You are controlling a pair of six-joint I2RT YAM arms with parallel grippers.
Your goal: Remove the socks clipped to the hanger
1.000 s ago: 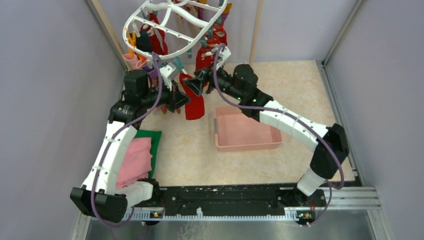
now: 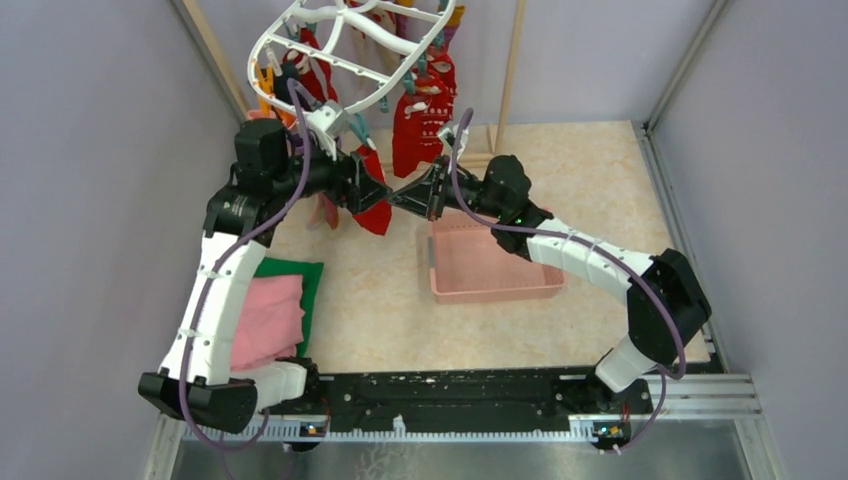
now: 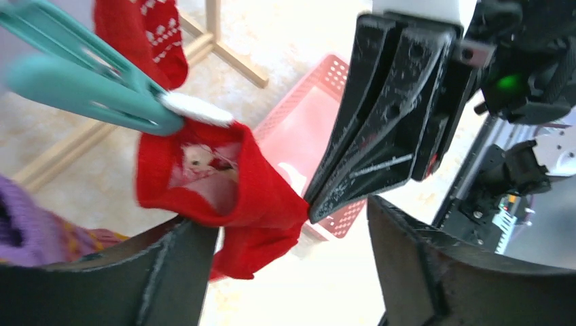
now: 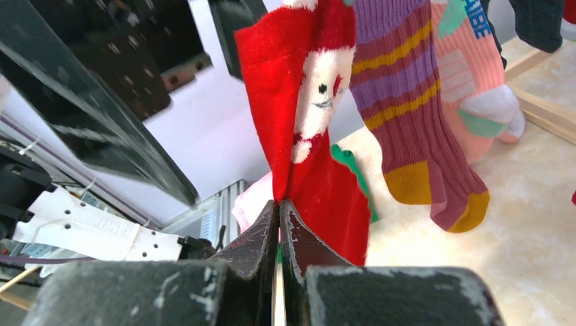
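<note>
The white hanger (image 2: 350, 60) holds several clipped socks. A red sock (image 2: 372, 210) (image 3: 261, 197) hangs from a teal clip (image 3: 95, 95) between my grippers. My left gripper is open around its upper part, apart from the clip. My right gripper is shut, its tips against the red sock (image 4: 319, 95); whether any cloth is between them is hard to tell. A striped sock (image 4: 414, 122) and a pink sock (image 4: 469, 81) hang beside it in the right wrist view.
A pink bin (image 2: 495, 285) stands below the right arm. Pink cloth (image 2: 262, 320) on green fabric (image 2: 305, 275) lies at the left. A wooden stand (image 2: 513, 60) is behind. The table's front middle is clear.
My right gripper has moved back toward the right and slightly down from where it was over the sock. My left gripper has moved slightly up. The red sock has shifted a little.
</note>
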